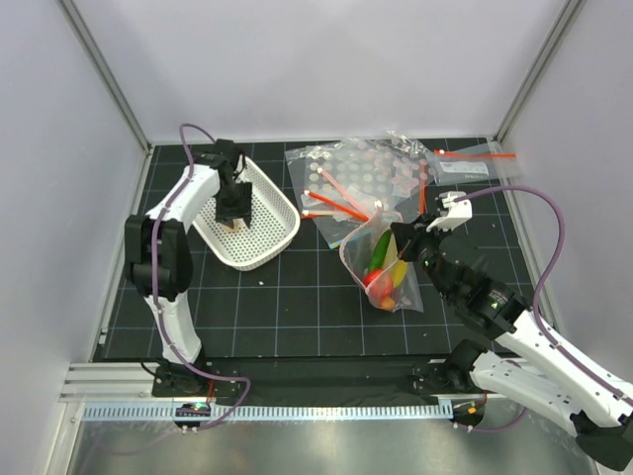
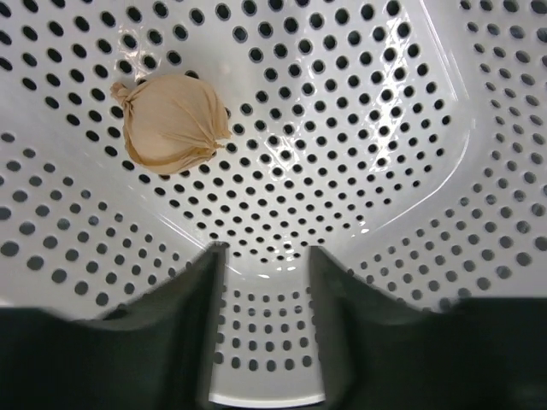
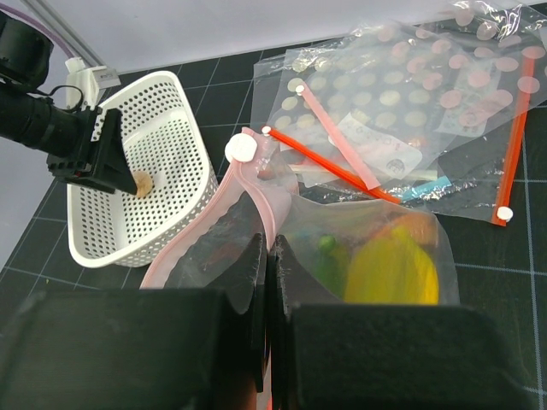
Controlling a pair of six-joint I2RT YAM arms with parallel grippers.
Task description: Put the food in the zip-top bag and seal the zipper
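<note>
A tan, knotted round food item [image 2: 171,124] lies on the floor of the white perforated basket [image 1: 262,247]. My left gripper [image 1: 235,213] hangs over it in the basket; in the left wrist view its blurred fingers are apart, with nothing between them. My right gripper is shut on the pink zipper edge of the clear bag [image 3: 197,248], near the white slider [image 3: 240,147]. The bag holds a green vegetable [image 1: 379,247], a red one [image 1: 376,282] and a yellow one [image 3: 389,269], blurred through the plastic.
Several empty clear bags with red and pink zippers [image 1: 346,168] lie at the back centre and right. Dark tiled table [image 1: 287,317] is bare in front of the basket and left of the filled bag.
</note>
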